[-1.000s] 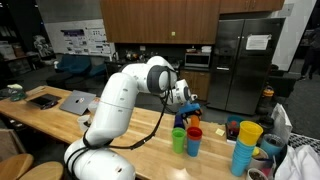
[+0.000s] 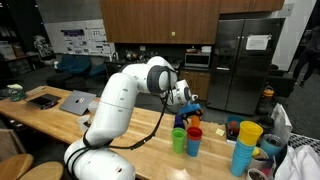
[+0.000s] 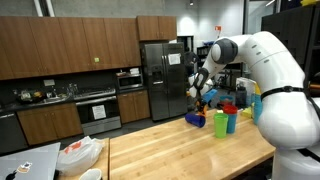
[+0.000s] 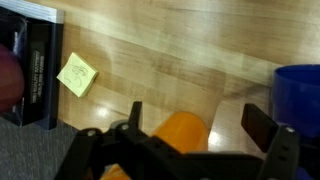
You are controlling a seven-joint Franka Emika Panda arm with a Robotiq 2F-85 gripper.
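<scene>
My gripper is open, with its dark fingers spread wide at the bottom of the wrist view. A rounded orange object point(image 4: 182, 132) shows in the gap between them, nearer the left finger; whether it touches either finger, I cannot tell. At the right edge of that view a dark blue cup point(image 4: 298, 92) stands beside the right finger and partly behind it. From exterior view 1, the gripper hangs low above the orange object point(image 2: 194, 120) and the blue cup point(image 2: 180, 119). The lower part of the orange object is cut off by the wrist view's edge.
A green cup point(image 2: 179, 140) and a red-topped blue cup point(image 2: 193, 140) stand close to the arm. Stacked yellow and blue cups point(image 2: 245, 145) crowd the right side. A yellow sticky note point(image 4: 77, 74) lies beside a black box point(image 4: 42, 65). The wooden table point(image 3: 150, 155) has wide bare room.
</scene>
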